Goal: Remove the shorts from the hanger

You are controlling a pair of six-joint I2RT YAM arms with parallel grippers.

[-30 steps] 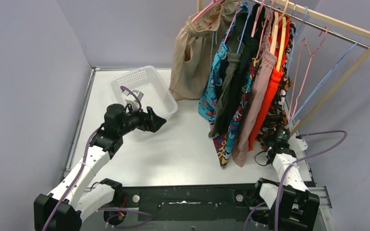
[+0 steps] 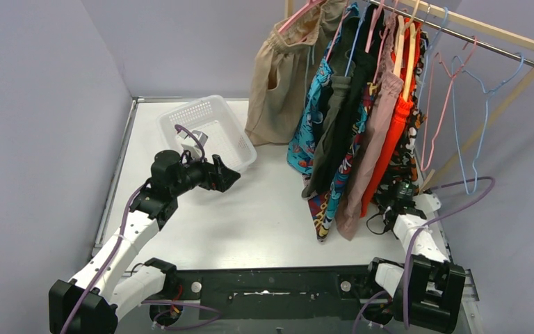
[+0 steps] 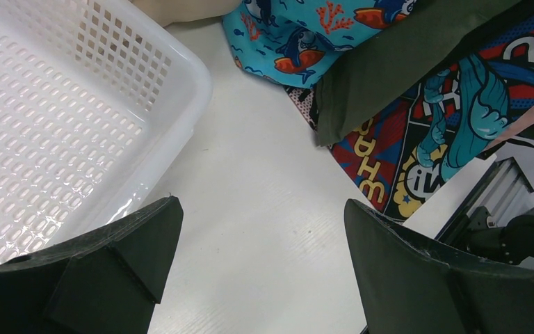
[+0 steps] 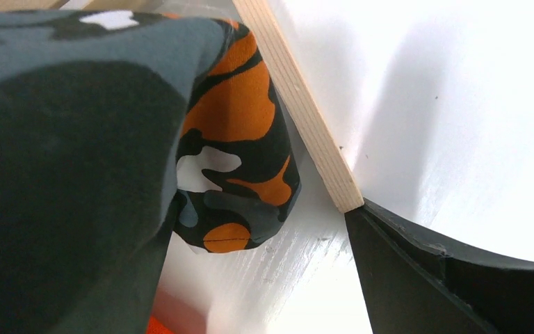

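Observation:
Camouflage shorts [image 2: 410, 139] in black, orange and white hang at the right end of the row of clothes. In the right wrist view, a leg of the camouflage shorts [image 4: 236, 160] lies close ahead, with dark cloth covering the left finger. My right gripper is open low under the rack; its right finger [image 4: 417, 257] meets the end of a wooden rack leg [image 4: 313, 125]. My left gripper stands open and empty beside the white basket [image 3: 146, 188]. Empty pink [image 2: 452, 83] and blue hangers [image 2: 485, 132] hang right of the shorts.
Other hanging garments include orange shorts [image 2: 393, 139], pink trousers [image 2: 372, 146] and beige shorts [image 2: 278, 76]. A metal rail [image 2: 487, 46] carries the hangers. The table's middle [image 2: 250, 216] is clear.
The empty blue hanger has swung and turned to the right, and the pink one shifted slightly. The right arm and rack have moved a little. My left arm has stayed still.

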